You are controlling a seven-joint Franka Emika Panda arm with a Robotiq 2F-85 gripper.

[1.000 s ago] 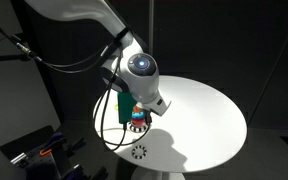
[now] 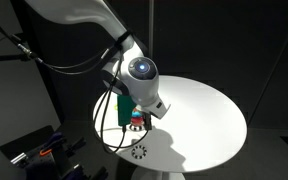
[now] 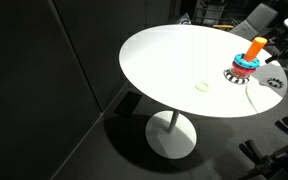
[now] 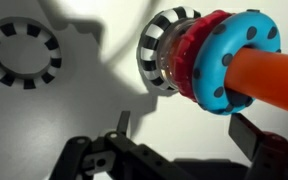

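Note:
A stack of rings stands on the white round table (image 2: pixel 199 115). In the wrist view its orange post (image 4: pixel 269 78) sticks out through a blue dotted ring (image 4: pixel 212 72), with a red ring (image 4: pixel 187 50) below that and a black-and-white ring (image 4: pixel 154 45) at the bottom. My gripper is open, its dark fingers (image 4: pixel 84 155) apart along the lower edge of that view. The post lies above the right finger, apart from the fingers. From outside, the arm (image 2: pixel 134 75) leans over the stack, partly covering it.
Another black-and-white ring (image 4: pixel 22 52) lies flat near the table edge. A pale yellow ring (image 3: pixel 202 87) lies by itself on the tabletop. Much of the table (image 3: pixel 174 50) is bare. A cable (image 2: pixel 103 125) loops down in front of the arm.
The arm's head has shifted slightly over the past second. The rings on the table look unmoved.

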